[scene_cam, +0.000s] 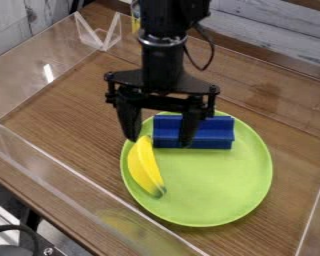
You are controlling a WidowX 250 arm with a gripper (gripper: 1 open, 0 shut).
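My black gripper [160,124] hangs over the upper part of a green plate [219,195], its two fingers apart with the gap over the plate's upper left. Behind it, partly hidden, a blue block [212,137] lies on the plate. A yellow banana [148,172] lies on the plate's left side, just below the left finger. I see nothing held between the fingers.
The wooden table [63,135] has free room left and right of the plate. Clear low walls line the left and front edges. A can at the back is mostly hidden by the arm. A dark cable sits at the lower left.
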